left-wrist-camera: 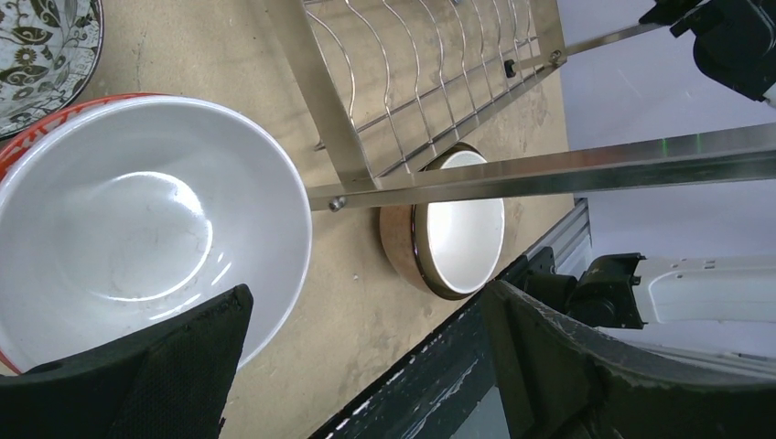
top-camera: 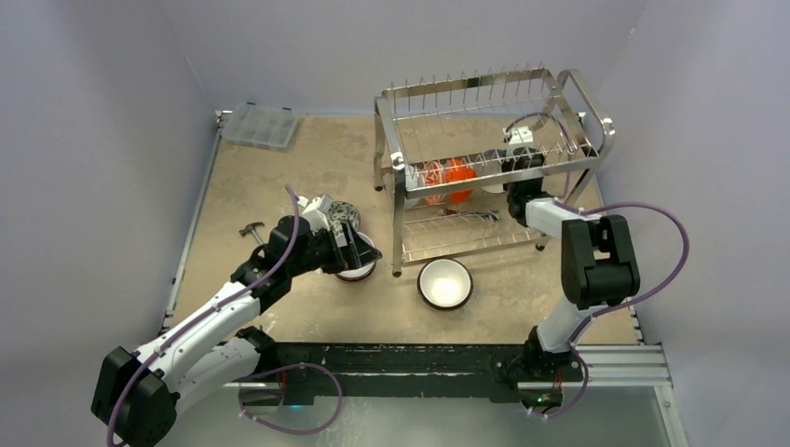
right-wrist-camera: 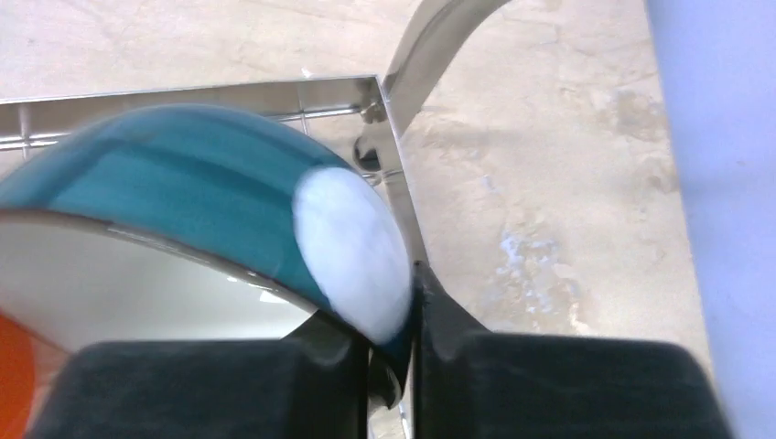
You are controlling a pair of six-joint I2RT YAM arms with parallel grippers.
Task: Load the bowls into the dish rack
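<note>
A teal-and-white bowl (right-wrist-camera: 183, 174) fills much of the right wrist view, inside the dish rack (top-camera: 489, 182), with my right gripper at its right rim; blur hides whether the fingers grip it. Red bowls (top-camera: 458, 182) stand in the lower rack. My left gripper (top-camera: 354, 250) is open over a white bowl (left-wrist-camera: 156, 247) with a red-rimmed one beneath and a patterned bowl (left-wrist-camera: 41, 50) beside it. Another white bowl (top-camera: 444, 283) sits in front of the rack.
A clear plastic box (top-camera: 261, 126) lies at the back left and a hammer (top-camera: 251, 230) at the left. The rack's metal frame surrounds my right wrist. The front right of the table is clear.
</note>
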